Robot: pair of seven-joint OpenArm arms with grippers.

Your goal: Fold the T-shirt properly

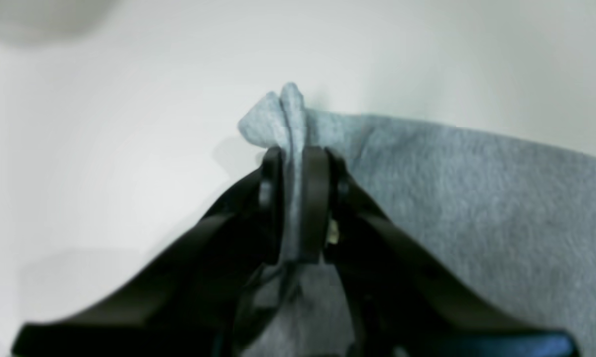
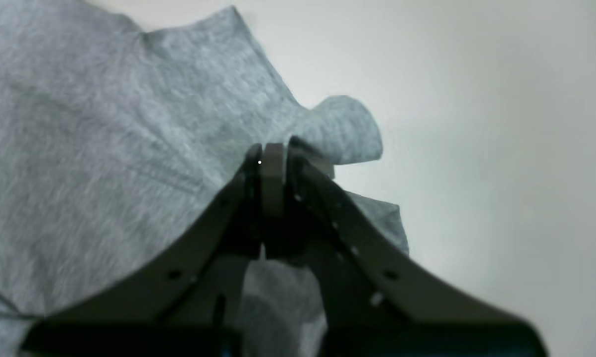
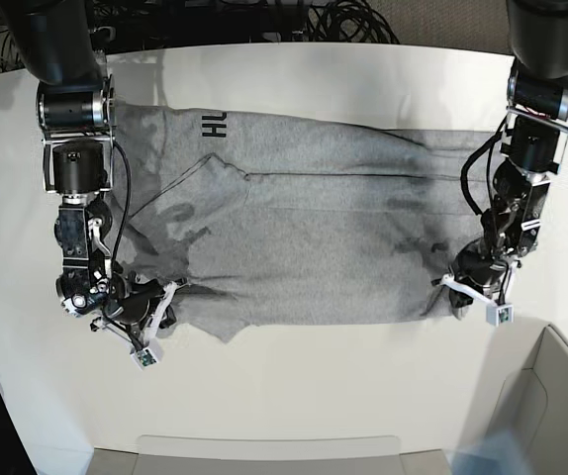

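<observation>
The gray T-shirt point(image 3: 304, 247) lies spread across the white table, its near edge facing the camera and dark lettering at the far left. At its near right corner, my left gripper point(image 3: 161, 319) is shut on a bunched fold; the left wrist view shows the cloth pinched upright between the fingers and poking out past the tips. Over at the near left corner, my right gripper point(image 3: 459, 298) is also shut on the T-shirt. A rounded flap of cloth sticks out beyond its fingertips in the right wrist view.
A gray bin point(image 3: 551, 386) stands at the near right, and another gray container edge point(image 3: 269, 445) runs along the front. Bare table point(image 3: 333, 371) lies between the shirt and that edge. Black cables point(image 3: 353, 22) are bundled behind the table.
</observation>
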